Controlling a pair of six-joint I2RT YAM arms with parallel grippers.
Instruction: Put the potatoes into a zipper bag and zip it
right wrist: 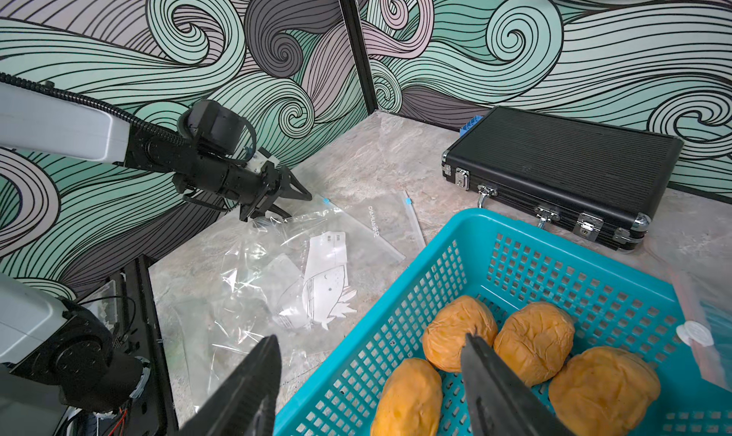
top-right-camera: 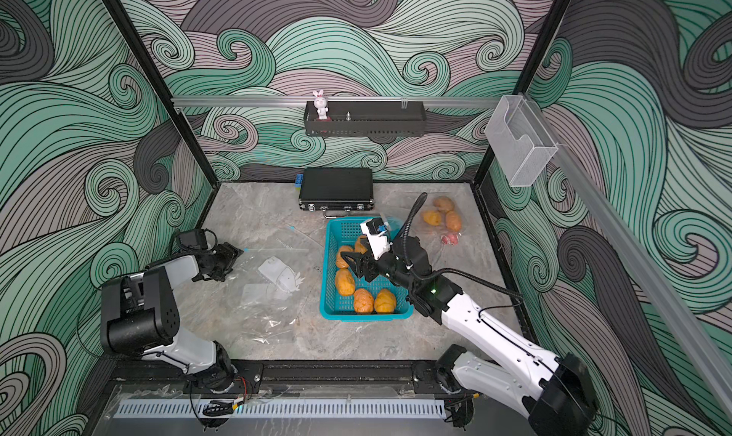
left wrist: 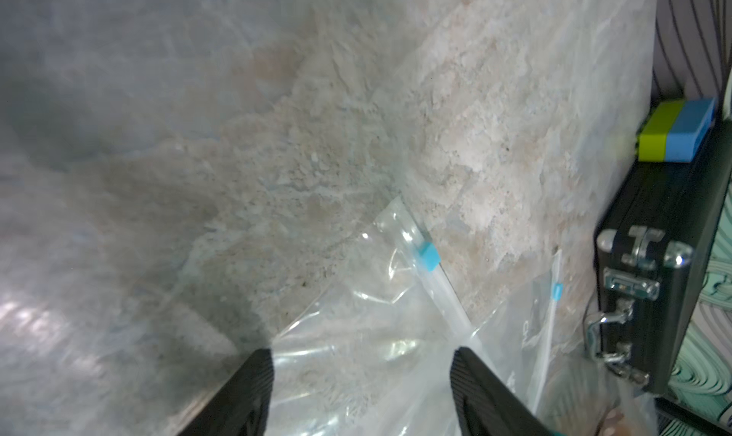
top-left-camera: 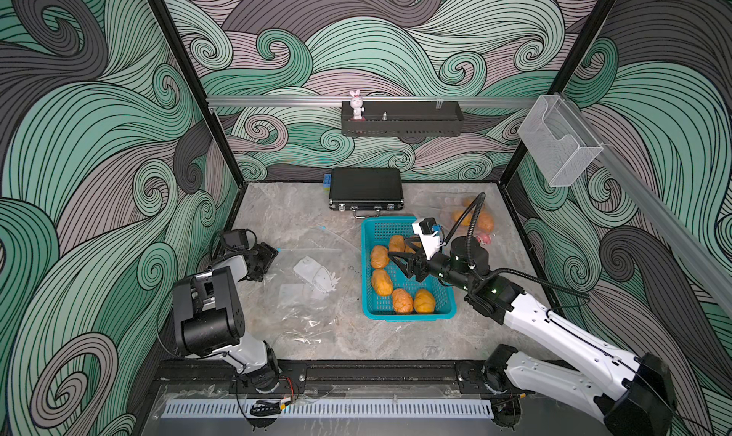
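Observation:
Several potatoes (top-left-camera: 380,282) sit in the blue plastic basket (top-left-camera: 366,302). Clear zipper bags (top-right-camera: 267,306) lie flat left of it; in the left wrist view their sliders (left wrist: 428,256) are light blue. My left gripper is low at the left of the table, fingers apart, over the corner of a bag, with nothing seen held. My right gripper hangs open over the basket, empty. A bag with potatoes (top-right-camera: 442,215) lies at the back right.
A black case (top-right-camera: 335,184) lies at the back behind the basket, beside a small blue-and-green object (left wrist: 671,131). The back left of the table is clear.

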